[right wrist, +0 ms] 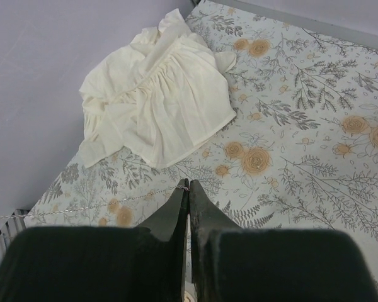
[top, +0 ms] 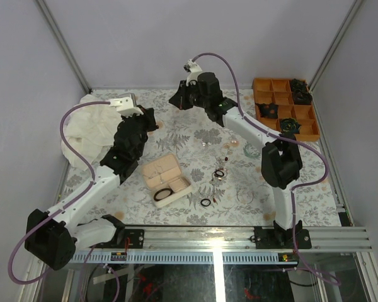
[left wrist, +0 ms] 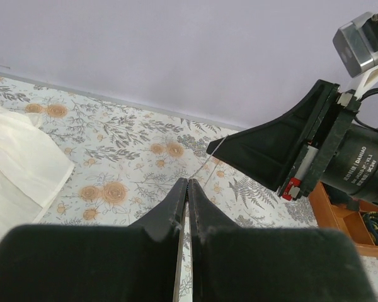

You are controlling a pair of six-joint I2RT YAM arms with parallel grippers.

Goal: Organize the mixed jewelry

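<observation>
Both grippers are raised over the floral mat. My left gripper is shut, a fine chain (left wrist: 208, 158) at its tip running up toward the right gripper. My right gripper is shut, with the thin silver chain (right wrist: 132, 197) at its tip, stretching off to the left. An open cream jewelry box (top: 163, 167) holds a dark bangle (top: 162, 193) and some fine items. Loose rings, chains and small pieces (top: 219, 173) lie to the box's right.
An orange compartment tray (top: 309, 131) with dark items stands at the back right. A white cloth (top: 91, 129) lies bunched at the left. The mat (top: 189, 145) is clear between box and back edge.
</observation>
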